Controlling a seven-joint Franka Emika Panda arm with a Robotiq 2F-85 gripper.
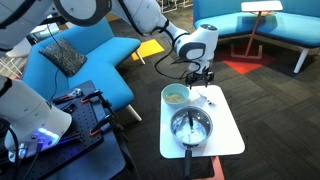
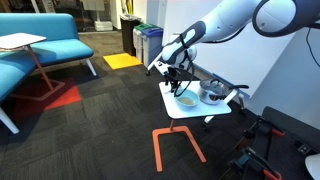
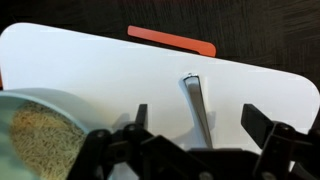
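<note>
Above the far part of the white table (image 1: 222,128), my gripper stands open, its two dark fingers spread wide. Between them in the wrist view, a metal utensil handle (image 3: 196,98) lies on the white surface, not touching either finger. Its lower end is hidden by the gripper. A pale blue-green bowl (image 1: 175,97) with a tan grainy filling (image 3: 45,142) is at the left of the wrist view. Closer to the robot's base side stands a metal pot (image 1: 191,127) with a dark handle and something upright inside.
An orange-red bar (image 3: 172,40) shows beyond the table's edge in the wrist view. Bare tabletop lies right of the pot. Blue sofas (image 1: 272,25) and a small side table (image 1: 262,6) are farther away, off the table.
</note>
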